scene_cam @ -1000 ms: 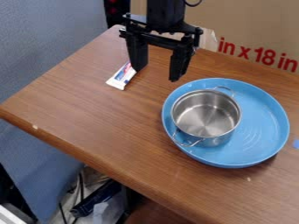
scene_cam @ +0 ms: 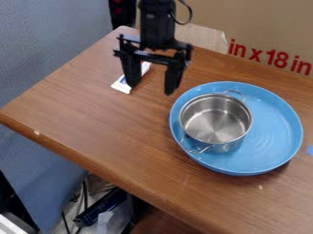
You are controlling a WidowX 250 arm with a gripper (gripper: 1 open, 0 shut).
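Note:
My black gripper [scene_cam: 150,77] hangs over the back of the wooden table, open, its two fingers wide apart with nothing visible between them. It is partly in front of a small white tube or packet with blue markings [scene_cam: 121,86] on the table. To its front right, a steel pot [scene_cam: 215,120] with wire handles stands in a blue plate [scene_cam: 274,137].
The wooden table [scene_cam: 91,119] has free room at the left and front. A cardboard box [scene_cam: 263,32] stands behind it. Cables and clutter lie below the table's front left edge, beside a grey padded surface [scene_cam: 43,64].
My gripper has moved slightly left. The pot, plate and packet appear unmoved.

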